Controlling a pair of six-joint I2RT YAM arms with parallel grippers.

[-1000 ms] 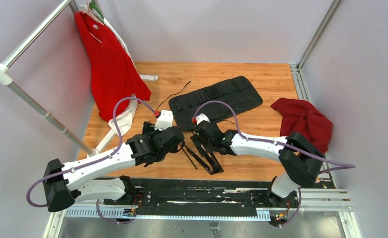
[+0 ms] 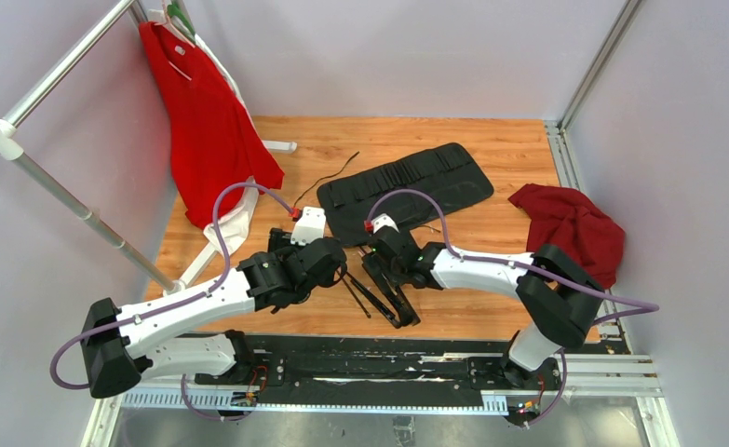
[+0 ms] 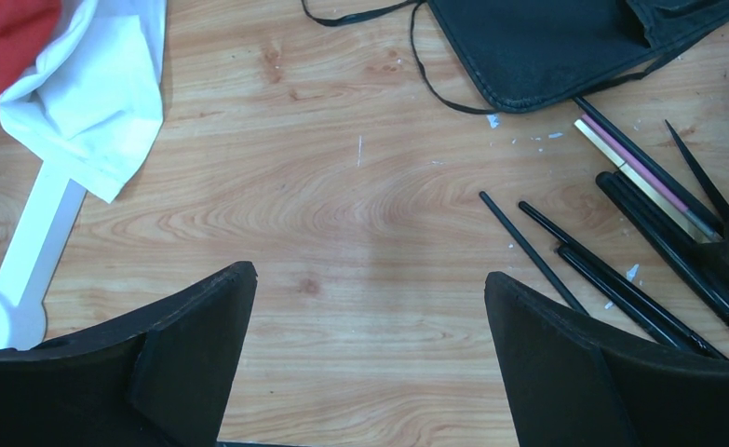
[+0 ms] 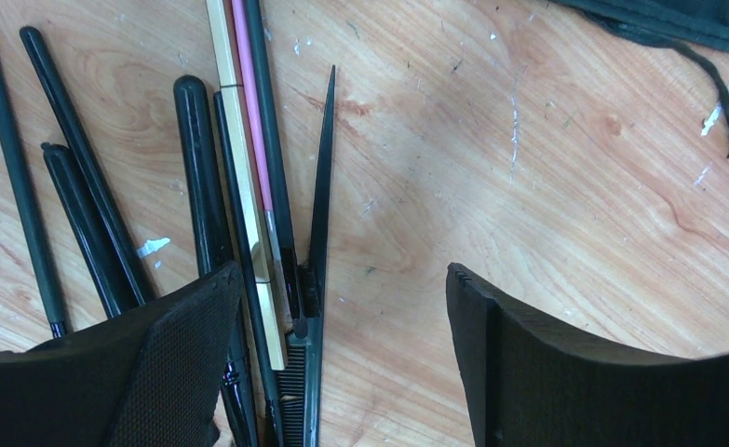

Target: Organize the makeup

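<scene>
Several makeup tools lie loose on the wooden table. In the right wrist view they run side by side: a pale gold stick [image 4: 237, 138], a pink-handled tool [image 4: 253, 112], a black comb with a pointed tail [image 4: 320, 196] and black handles [image 4: 197, 168]. My right gripper is open above them, the comb's tail between its spread fingers and no tool held. A black roll-up case [image 2: 407, 186] lies spread flat behind the tools, its slots along the far side. Over bare table to the left, my left gripper stands open and empty.
At the left a red garment [image 2: 202, 121] hangs from a metal rail [image 2: 67, 70], with white cloth [image 3: 100, 93] beneath it. A dark red cloth [image 2: 573, 228] lies crumpled at the right. The case's thin cord [image 2: 328, 175] trails on the table.
The right arm has shifted very slightly to the right in the top view. My left arm, the case and the visible tools have stayed in place.
</scene>
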